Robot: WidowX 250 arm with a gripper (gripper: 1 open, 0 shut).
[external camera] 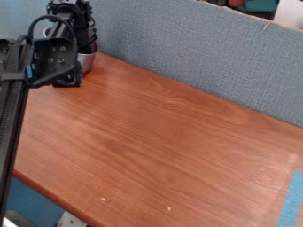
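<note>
My black gripper (73, 19) is at the upper left, by the back partition, largely behind the arm's bracket and cable, so its fingers are too unclear to tell how they stand. Just below and behind it, a light grey container (87, 62) with something dark red in it shows partly at the left end of the wooden table (166, 142).
The table is bare across the middle and right, apart from a blue strip (290, 199) at the right edge. A grey fabric partition (201, 62) runs along the back. The table's front left edge drops to a blue area below.
</note>
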